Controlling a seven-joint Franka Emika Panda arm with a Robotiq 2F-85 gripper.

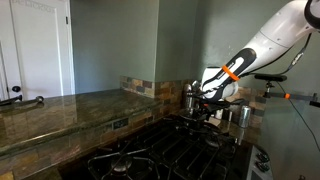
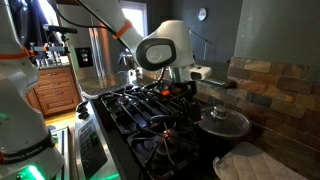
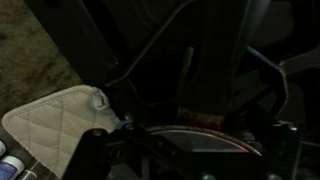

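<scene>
My gripper (image 2: pixel 188 106) hangs low over the black stove (image 2: pixel 128 108), just left of a lidded pan (image 2: pixel 225 122). In the wrist view its dark fingers stand apart at the lower edge, and I see nothing held between them. The curved rim of the pan (image 3: pixel 205 131) shows there between and beyond the fingers. From the first exterior view the gripper (image 1: pixel 208 112) is at the far end of the burners, small and dark. Whether the fingertips touch the pan or the grates cannot be made out.
A quilted pot holder (image 2: pixel 252 163) lies on the counter at the right, near the pan. Several bottles (image 3: pixel 10 165) show at the wrist view's lower left corner. Metal canisters (image 1: pixel 244 116) stand behind the arm. The long counter (image 1: pixel 75 115) is mostly clear.
</scene>
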